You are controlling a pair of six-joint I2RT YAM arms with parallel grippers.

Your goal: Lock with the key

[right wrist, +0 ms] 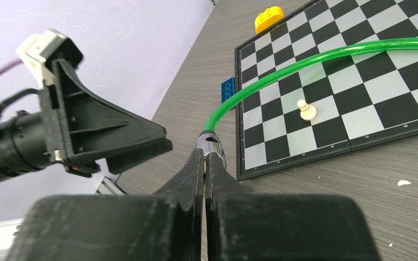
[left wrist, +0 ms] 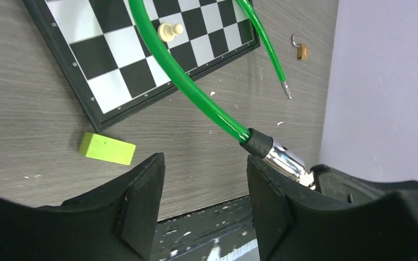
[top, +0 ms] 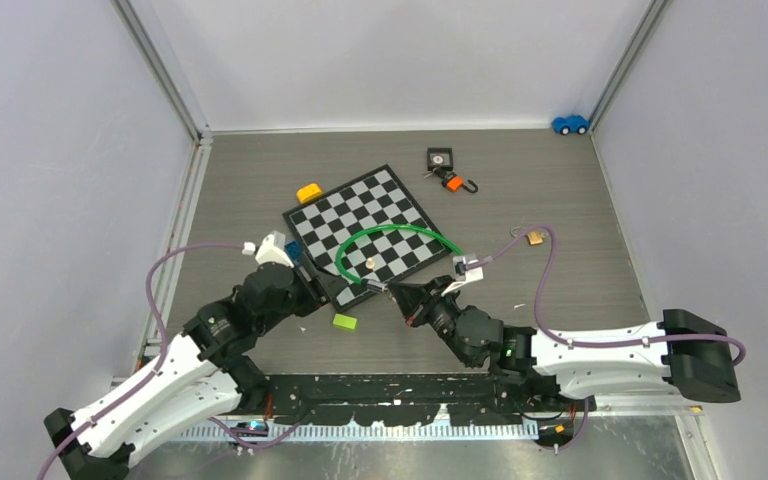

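Observation:
My right gripper (top: 393, 292) is shut on the silver-and-black end of a green hose (left wrist: 188, 87), which arcs over the chessboard (top: 400, 200) to a free metal tip. My left gripper stands part open with nothing between its fingers, left of the board's near corner. A brass padlock (top: 534, 238) with its shackle lies on the floor at the right. At the back, a black square lock-like item (top: 439, 159) lies by a black-and-orange item (top: 454, 183), possibly with keys; too small to tell.
A green block (top: 345, 321) lies before the board, a yellow block (top: 309, 191) behind it, a blue brick (right wrist: 228, 89) beside it. A cream pawn (right wrist: 307, 112) stands on it. A blue toy car (top: 570, 124) sits at the back right. The right floor is fairly clear.

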